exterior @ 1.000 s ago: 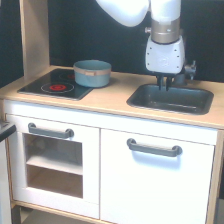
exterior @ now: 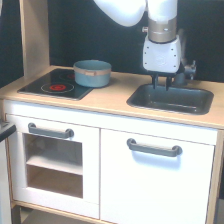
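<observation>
Above the sink (exterior: 172, 99) hangs my gripper (exterior: 162, 84), at the end of a white arm coming down from the top edge. Its dark fingers point downward against the dark sink and backdrop, so their spacing is hard to read. No object can be made out between them. Well to the left, a blue-grey pot (exterior: 92, 74) stands upright on the counter, at the right side of the black stovetop (exterior: 56, 86). The gripper is clear of the pot.
A faucet (exterior: 188, 71) rises behind the sink, close to the gripper. The wooden counter (exterior: 116, 92) is bare between pot and sink. Below are a windowed oven door (exterior: 87, 165) and a white cupboard door (exterior: 150, 185), both with dark handles.
My gripper has shifted slightly left above the sink. The pot and the kitchen doors look unmoved.
</observation>
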